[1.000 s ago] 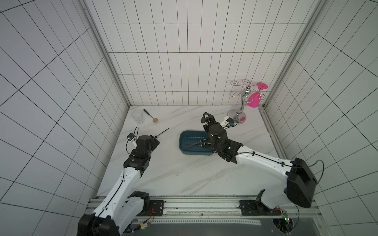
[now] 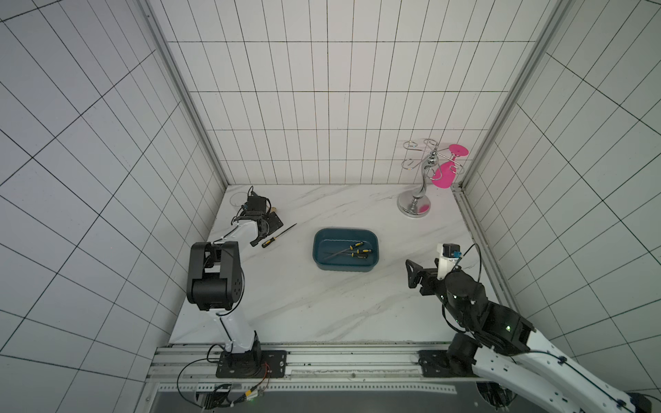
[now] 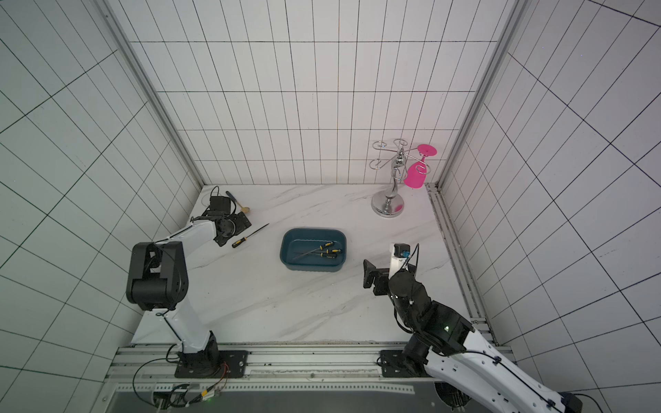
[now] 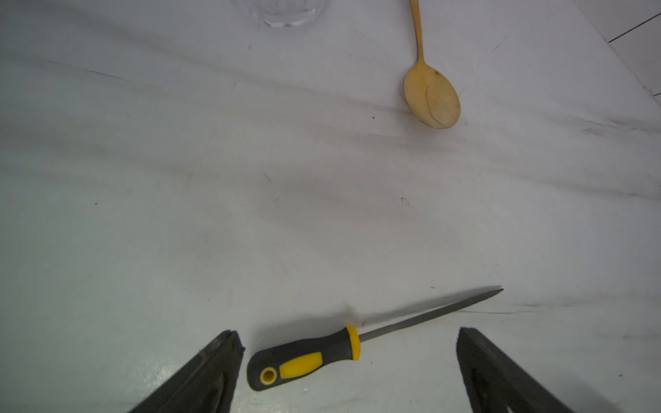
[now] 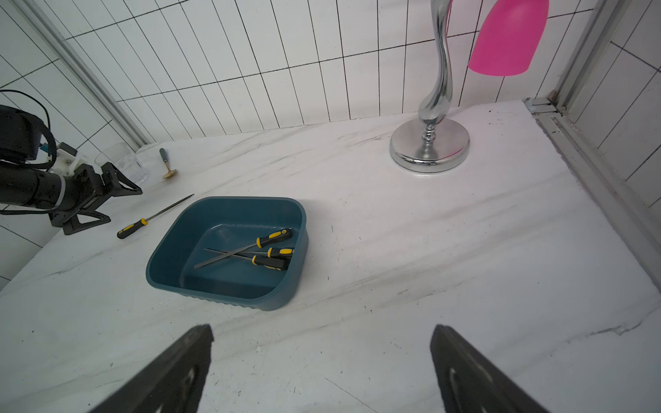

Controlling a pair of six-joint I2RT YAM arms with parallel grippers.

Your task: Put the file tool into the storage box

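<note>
A file tool with a black and yellow handle [image 4: 301, 359] and a thin grey blade lies flat on the table, its tip towards the right. In the left wrist view it lies between the two fingers of my left gripper, which stands open and apart from it. The dark teal storage box [image 5: 165, 273] sits in the middle of the table, with several black and yellow handled tools [image 5: 274, 238] inside. To the right of the box, my right gripper hangs open and empty over bare table.
A spoon [image 4: 431, 95] and a clear glass [image 4: 283, 10] stand beyond the file, near the back left. At the back right is a chrome rack [image 2: 414, 202] bearing a pink goblet [image 2: 444, 174]. Table front and right are clear.
My left arm has reached farther back to the left and come over the file. My right arm has swung away from above the box towards the right and front.
</note>
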